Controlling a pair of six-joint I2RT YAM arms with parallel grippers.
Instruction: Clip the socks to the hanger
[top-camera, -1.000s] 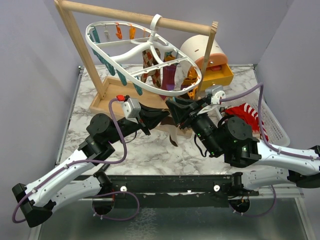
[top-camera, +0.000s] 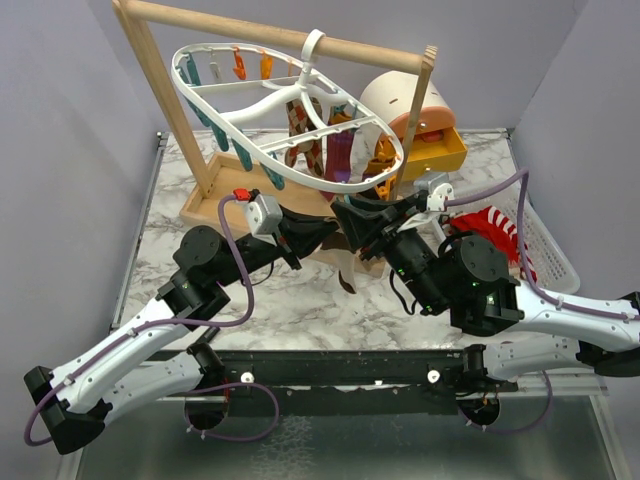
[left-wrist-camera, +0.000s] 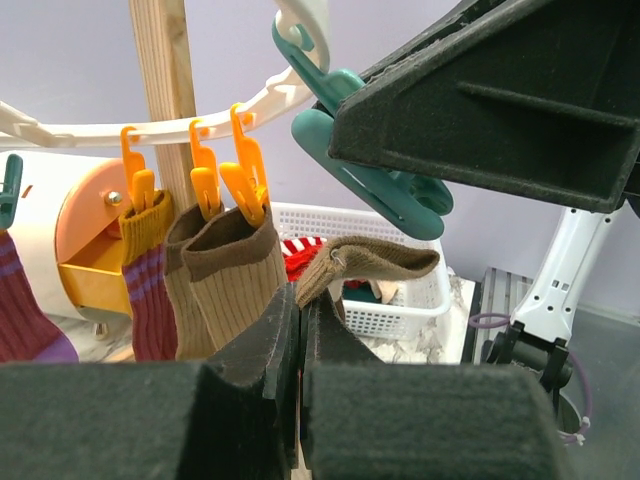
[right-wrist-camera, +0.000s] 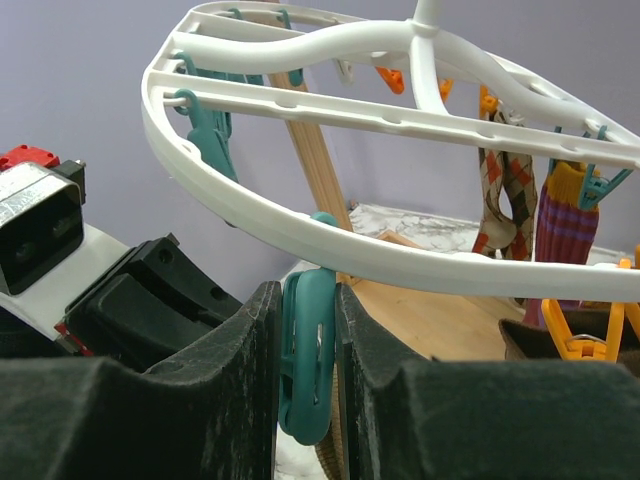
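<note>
From the white hanger (top-camera: 235, 120) hang several clips and socks. My left gripper is shut on the cuff of a brown sock (left-wrist-camera: 372, 258); the cuff sticks out above the fingertips, and the sock's light body (top-camera: 344, 262) dangles below in the top view. A teal clip (right-wrist-camera: 308, 350) hangs from the hanger's front rim between the fingers of my right gripper, which press on both sides of it. In the left wrist view, this teal clip (left-wrist-camera: 375, 170) sits just above the cuff, apart from it. Whether its mouth is parted is unclear.
Orange clips (left-wrist-camera: 245, 165) hold brown socks (left-wrist-camera: 235, 275) close by. Behind stand a white basket (top-camera: 545, 235) with red striped cloth and an orange-and-white bin (top-camera: 440, 155). A wooden post (left-wrist-camera: 165, 75) rises near the hanger. Both grippers are nearly touching.
The hanging sock sways slightly and my left arm has shifted by a hair. My right gripper stays at the teal clip; otherwise little differs.
</note>
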